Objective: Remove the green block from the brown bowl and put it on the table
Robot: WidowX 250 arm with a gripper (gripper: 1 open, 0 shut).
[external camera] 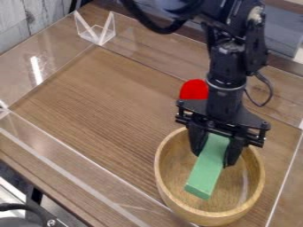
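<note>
The green block (208, 170) is long and stands tilted, its upper end between the dark fingers of my gripper (217, 142), which is shut on it. Below and around the block is the brown bowl (175, 188), near the front right of the table. The block's lower end shows against the bowl's inside; whether it touches the bowl I cannot tell. My gripper is over the bowl's far part and hides some of its far rim.
A red object (193, 90) lies behind the bowl, partly hidden by my arm. A clear, V-shaped plastic stand (96, 28) is at the far left. The wooden table (101, 102) is bare left of the bowl.
</note>
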